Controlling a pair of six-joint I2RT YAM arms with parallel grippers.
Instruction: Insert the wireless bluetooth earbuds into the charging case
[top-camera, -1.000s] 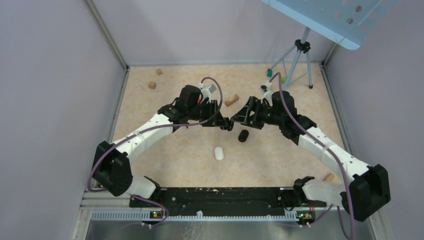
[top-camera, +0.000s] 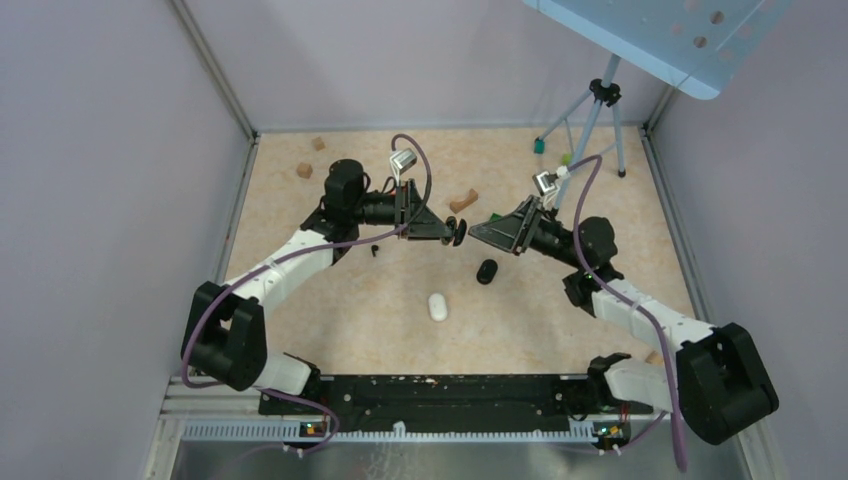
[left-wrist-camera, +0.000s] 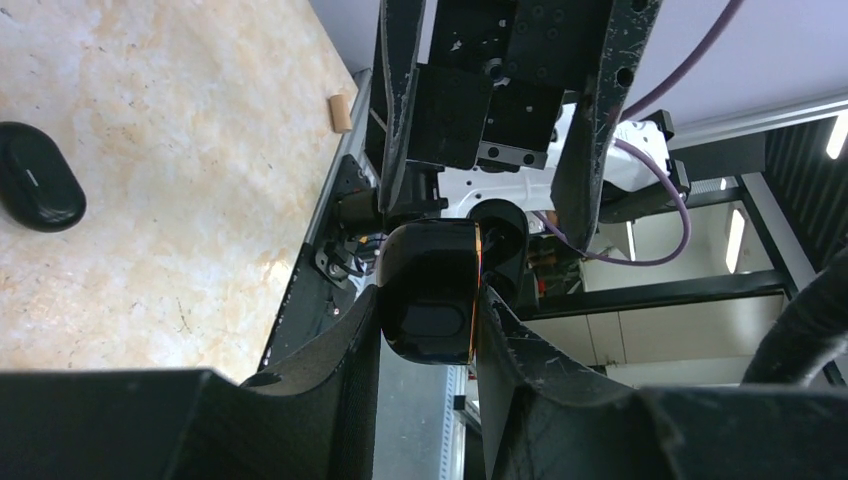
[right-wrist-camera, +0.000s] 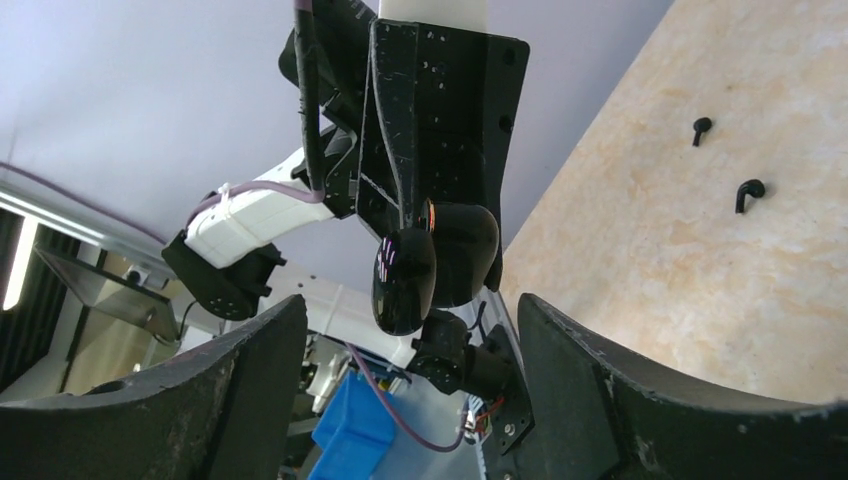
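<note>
My left gripper (top-camera: 440, 232) is shut on a glossy black charging case, held above the table with its lid standing open, as the right wrist view shows at the lid (right-wrist-camera: 403, 280). My right gripper (top-camera: 485, 238) is part open a little to the right of the case, nothing between its fingers. Two small black earbuds (right-wrist-camera: 750, 195) lie apart on the table in the right wrist view.
A closed black oval case (top-camera: 487, 271) and a white case (top-camera: 437, 307) lie on the table (top-camera: 380, 330). Wooden blocks (top-camera: 463, 200) and a tripod (top-camera: 605, 95) stand at the back. The front middle is mostly clear.
The left gripper with the case has risen toward the back of the table since a second ago. The right gripper has backed off slightly from it.
</note>
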